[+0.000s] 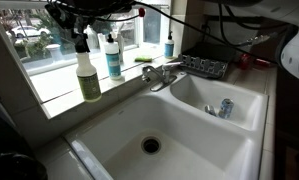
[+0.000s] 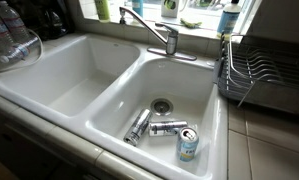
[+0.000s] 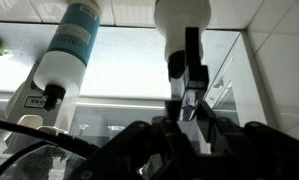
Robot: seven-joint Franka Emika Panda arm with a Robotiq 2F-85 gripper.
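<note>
A spray-type bottle with a white top and green body (image 1: 88, 80) stands at the window side of the sink, left in exterior view 1. My dark gripper (image 1: 79, 32) is right at its top. In the wrist view a white bottle with a black tip (image 3: 179, 15) lies directly behind the gripper. The fingers overlap the bottle's tip, so the frames do not settle whether they grip it or how far apart they stand. A second bottle with a blue label (image 3: 75, 40) and black pump is beside it, clear of the fingers.
The double sink has an empty large basin (image 1: 179, 145) and a small one holding several cans (image 2: 187, 143). The faucet (image 1: 161, 75) stands behind them. Near the window are a blue-labelled bottle (image 1: 113, 58) and another bottle (image 1: 169, 45); a dish rack (image 2: 264, 70) sits beside the small basin.
</note>
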